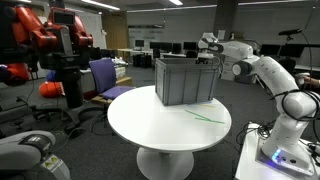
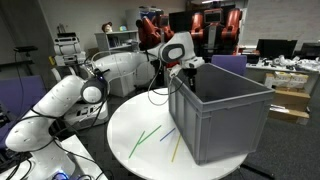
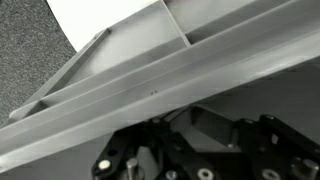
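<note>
A large grey bin (image 2: 222, 125) stands open-topped on the round white table (image 1: 150, 118). My arm (image 1: 262, 68) reaches over to it, and in exterior view 2 the gripper (image 2: 194, 64) is at the bin's upper rim. Across the wrist view runs the bin's pale rim (image 3: 150, 95), with the dark gripper parts (image 3: 205, 150) low in the frame over the shadowed interior. The gripper seems shut, with nothing showing between its fingers. Much of the bin's floor is hidden.
Thin green sticks (image 2: 151, 134) and a yellow one (image 2: 177, 148) lie on the table beside the bin. My dark gripper shows at the bin's rim, toward its right. The table's near left half is bare in exterior view 1. Chairs (image 1: 105, 76) stand behind.
</note>
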